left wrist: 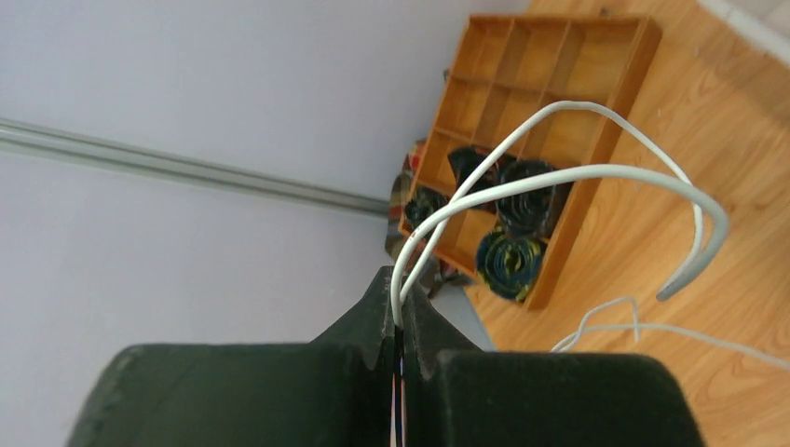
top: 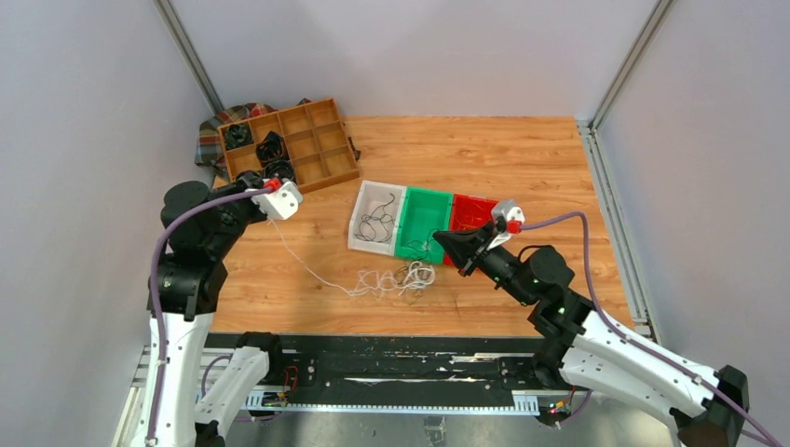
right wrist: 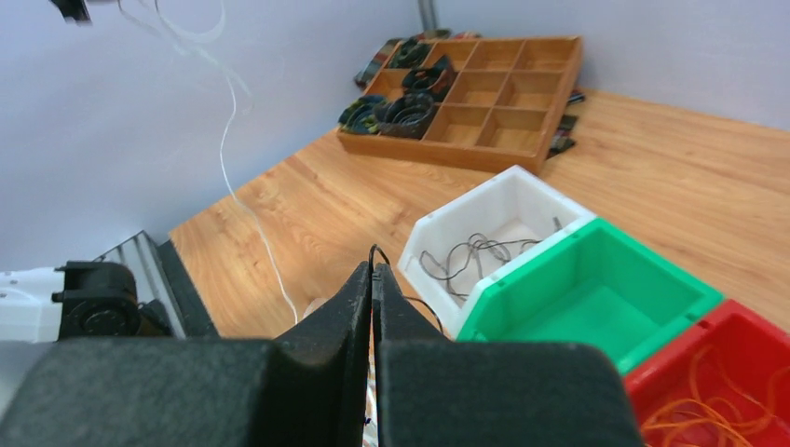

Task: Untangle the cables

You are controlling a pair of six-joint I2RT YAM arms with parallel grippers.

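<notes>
In the left wrist view my left gripper is shut on a white cable [left wrist: 596, 171], whose loop stands out above the fingertips. From that raised arm the white cable [top: 303, 264] runs down to a tangle [top: 419, 276] on the table, in front of the bins. My right gripper is shut with a thin dark cable [right wrist: 376, 249] coming out between its tips. Seen from above, the right gripper [top: 463, 271] is over the bins' front edge, to the right of the tangle. How the dark and white strands cross cannot be made out.
A white bin [top: 358, 232] with dark cable, a green bin [top: 426, 207] and a red bin [top: 472, 209] with orange cable stand in a row. Behind left is a wooden divided box [top: 328, 140] holding several dark rolled-up strips. The table's right side is clear.
</notes>
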